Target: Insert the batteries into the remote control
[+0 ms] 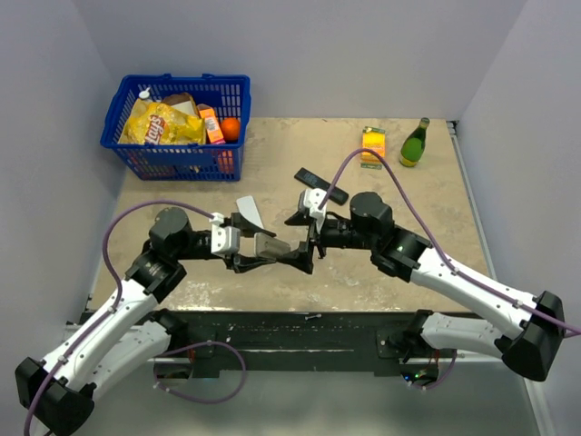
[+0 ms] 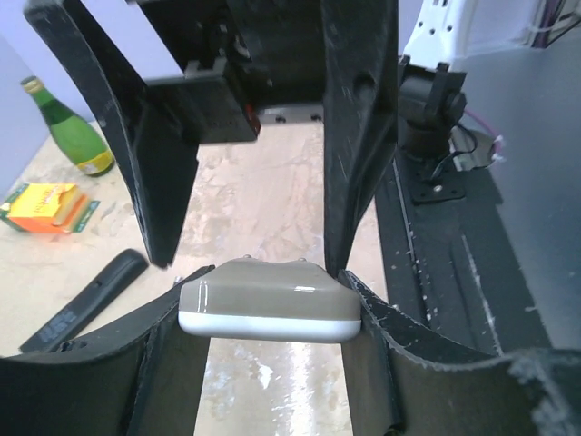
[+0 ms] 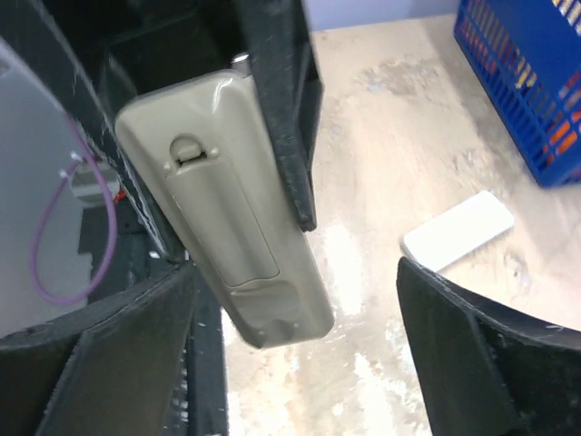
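Note:
A beige remote control (image 1: pixel 270 246) (image 3: pixel 227 218), back cover facing the right wrist camera, is held in my left gripper (image 1: pixel 250 245), which is shut on it. My right gripper (image 1: pixel 300 241) stands open just beside it, its fingers around the remote's far end in the left wrist view (image 2: pixel 268 309). A white flat piece (image 1: pixel 250 209) (image 3: pixel 458 227) lies on the table behind the grippers. A black remote-like bar (image 1: pixel 320 184) (image 2: pixel 83 300) lies farther back. I cannot make out any batteries.
A blue basket (image 1: pixel 172 165) with snacks and fruit stands at back left. A yellow pack (image 1: pixel 373 145) and a green bottle (image 1: pixel 414 143) are at back right. The table is clear around the right and front.

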